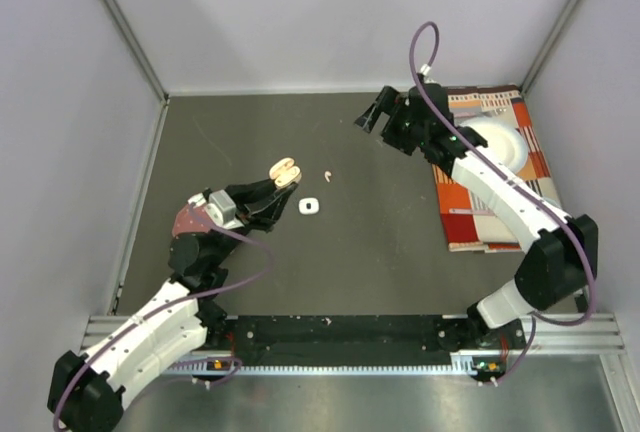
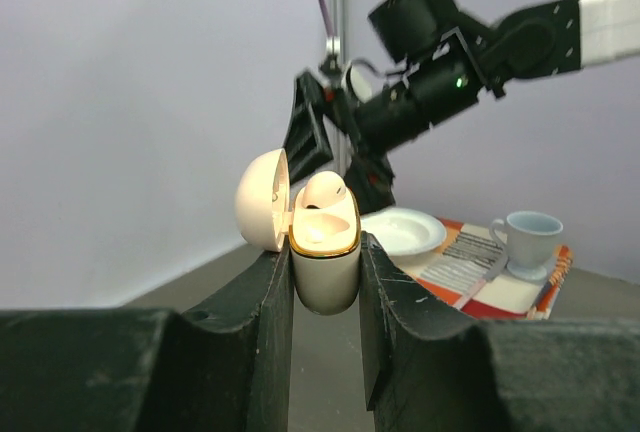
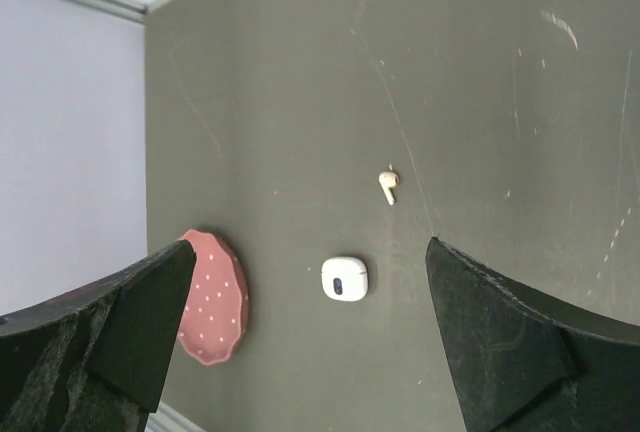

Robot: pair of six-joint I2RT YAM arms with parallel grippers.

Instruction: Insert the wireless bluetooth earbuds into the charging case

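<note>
A cream charging case (image 2: 327, 282) with its lid (image 2: 262, 200) raised is clamped in my left gripper (image 1: 280, 187). In the left wrist view, one earbud (image 2: 323, 190) sits in the case, its rounded head showing above the gold-edged rim. Another earbud (image 3: 389, 184) lies loose on the dark table, beyond the case in the top view (image 1: 327, 176). My right gripper (image 1: 373, 123) hangs high over the right-hand back part of the table. Its fingers (image 3: 130, 337) are spread wide with nothing between them.
A small white rounded square with a dark mark (image 3: 345, 279) lies near the loose earbud. A red dotted round piece (image 3: 215, 297) is at the left. A striped mat (image 1: 455, 172) with a white plate (image 1: 514, 147) and a cup (image 2: 530, 242) occupies the right side.
</note>
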